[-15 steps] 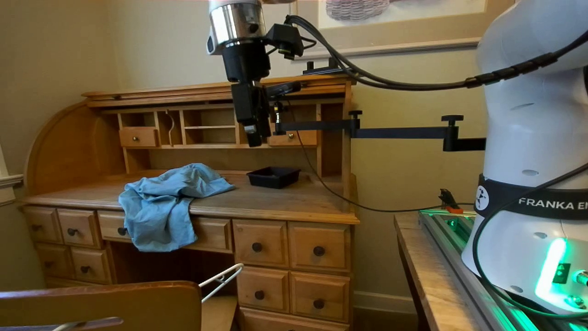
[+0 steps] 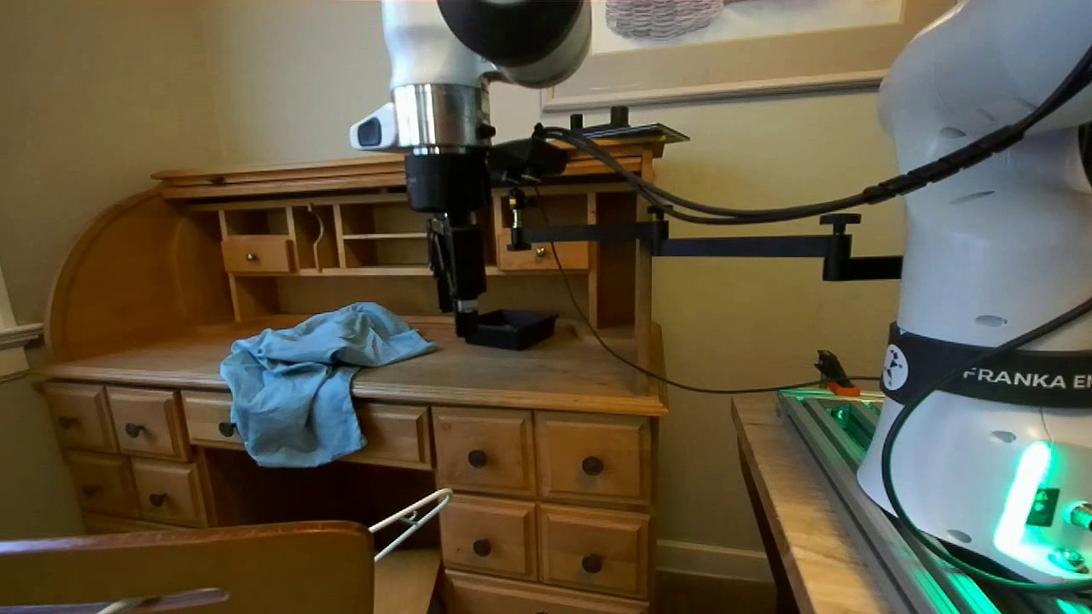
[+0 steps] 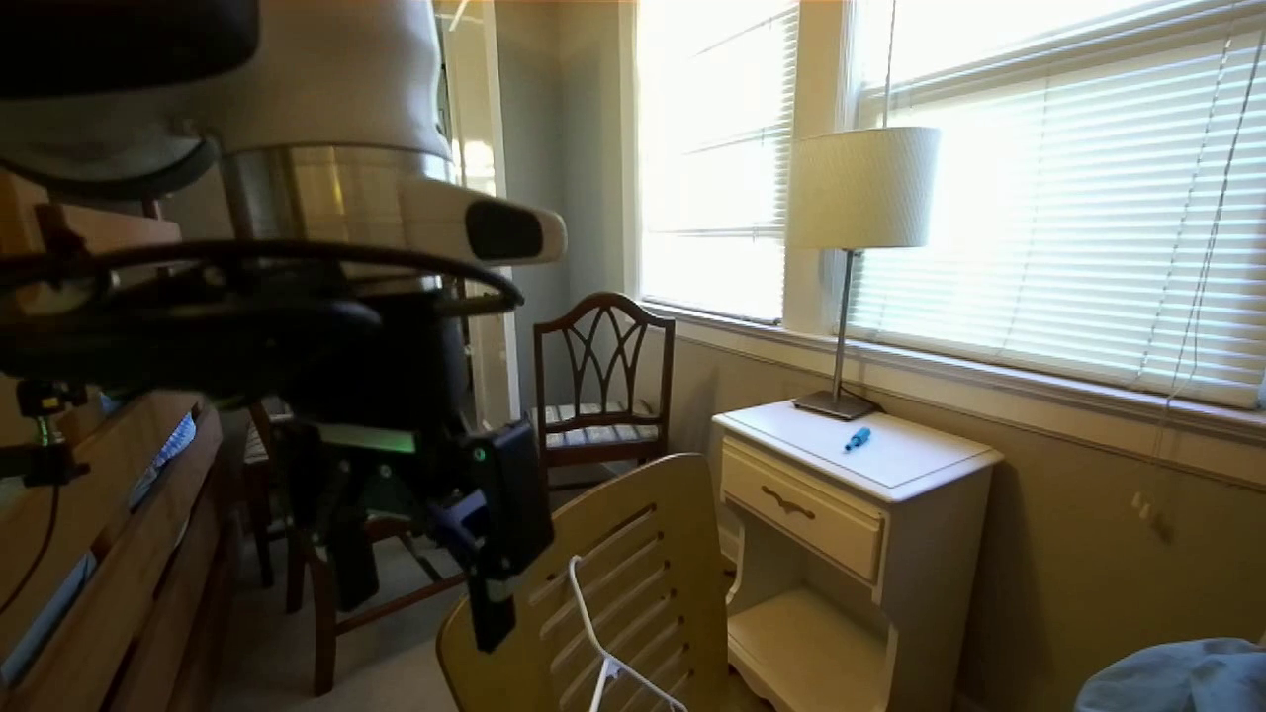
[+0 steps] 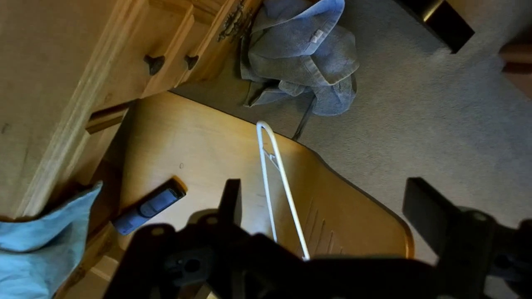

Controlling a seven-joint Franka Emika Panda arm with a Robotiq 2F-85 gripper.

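My gripper hangs open in the air, its two dark fingers wide apart and nothing held between them. Below it in the wrist view, a white hanger (image 4: 285, 182) sits over the back of a wooden chair (image 4: 364, 214); the hanger appears in the gap between the fingers, but clearly lower. A light blue cloth (image 2: 317, 373) is draped over the front edge of the roll-top desk (image 2: 573, 384). In exterior view 1 a black tray (image 2: 514, 329) stands on the desk, partly behind the gripper's fingertips.
A dark handheld object (image 4: 149, 205) lies on the chair seat. Greyish cloth (image 4: 304, 55) lies crumpled on the floor near the desk drawers. A white nightstand (image 3: 855, 457) carries a lamp (image 3: 863, 190) and a small blue object (image 3: 858, 438). Open carpet (image 4: 424, 124) lies beside the chair.
My gripper has come down and turned from a tilt to pointing nearly straight down. The cloth, tray and hanger have stayed in place.
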